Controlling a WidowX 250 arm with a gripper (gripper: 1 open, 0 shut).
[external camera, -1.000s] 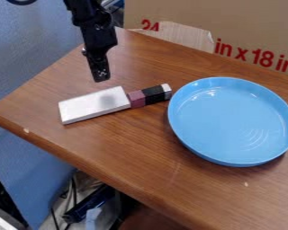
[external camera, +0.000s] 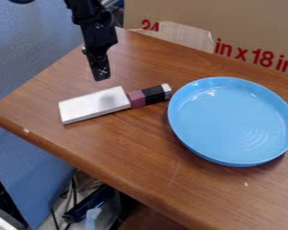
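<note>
A long cleaver-like object (external camera: pixel 94 105) lies on the wooden table, flat, shiny and white over most of its length, with maroon and black bands and a small white tip toward the right. Its right end is just left of a light blue plate (external camera: pixel 232 120). My black gripper (external camera: pixel 100 72) hangs in the upper left, above the table behind the white part of that object; whether its fingers are open or shut is hard to tell.
A cardboard box (external camera: pixel 219 27) with red lettering stands behind the table (external camera: pixel 134 171). Blue padding (external camera: pixel 26 63) lies beyond the left edge, with cables and dark items below. Bare wood is free at the back middle and in front.
</note>
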